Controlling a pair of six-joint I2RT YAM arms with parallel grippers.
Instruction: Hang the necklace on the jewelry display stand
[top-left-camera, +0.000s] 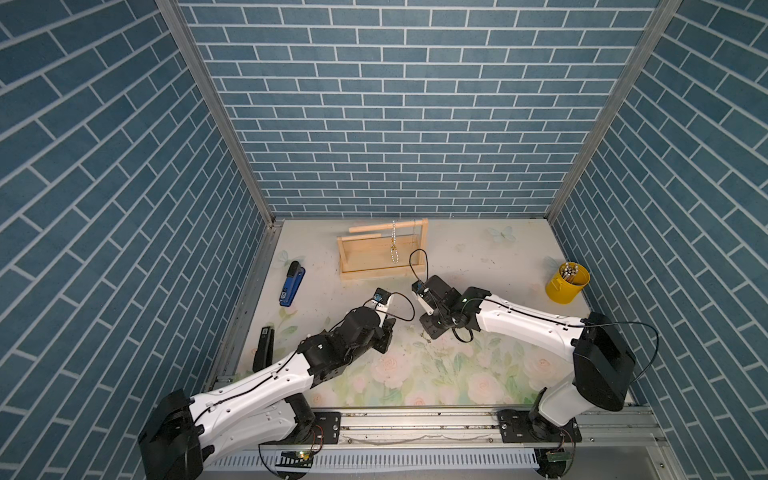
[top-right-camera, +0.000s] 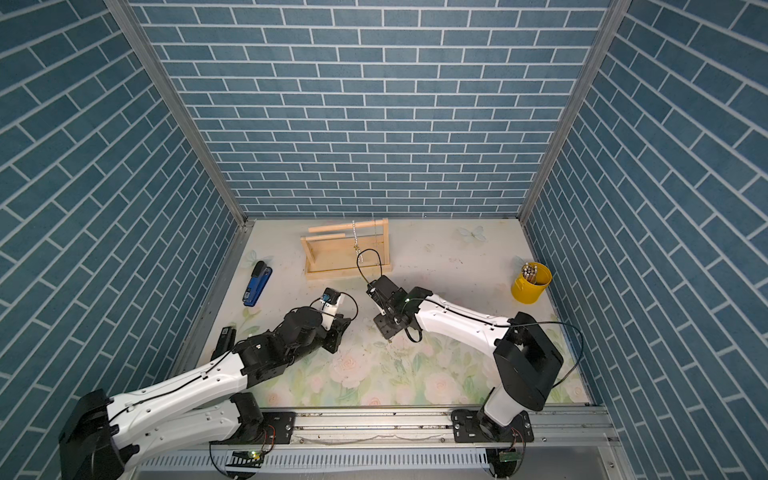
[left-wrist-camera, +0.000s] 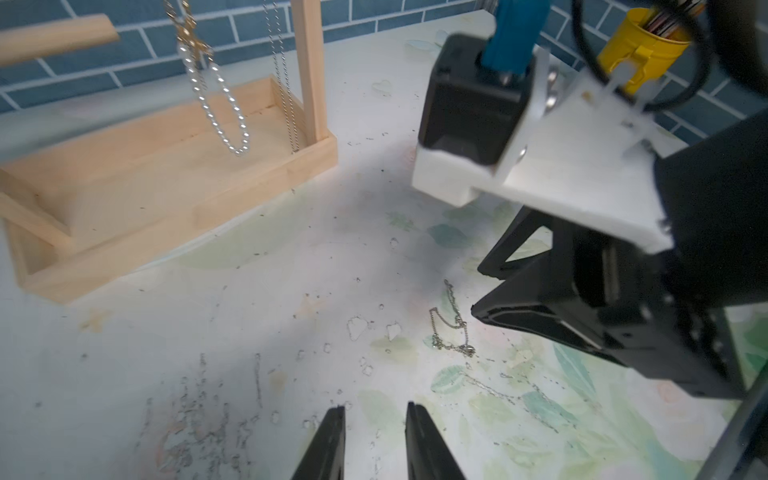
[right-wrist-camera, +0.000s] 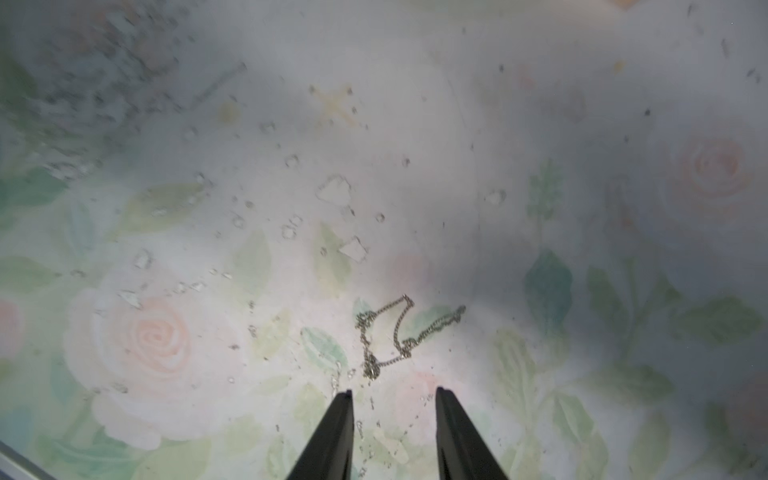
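A thin chain necklace lies bunched on the floral tabletop; the left wrist view shows this necklace (left-wrist-camera: 466, 349) just beside the tips of my right gripper. In the right wrist view the right gripper is open above the table, the chain just beyond its fingertips and nothing visible between them. My left gripper stands open and empty over the table, left of the chain. At the back is the wooden display stand (left-wrist-camera: 200, 208), with a beaded necklace (left-wrist-camera: 242, 132) and a thin chain (left-wrist-camera: 285, 96) hanging on it.
A blue stapler (top-left-camera: 293, 285) and a black object (top-left-camera: 263, 349) lie at the left. The yellow cup (top-left-camera: 563, 291) with rods in it stands at the right edge. Both grippers are close together at mid-table; the back right is clear.
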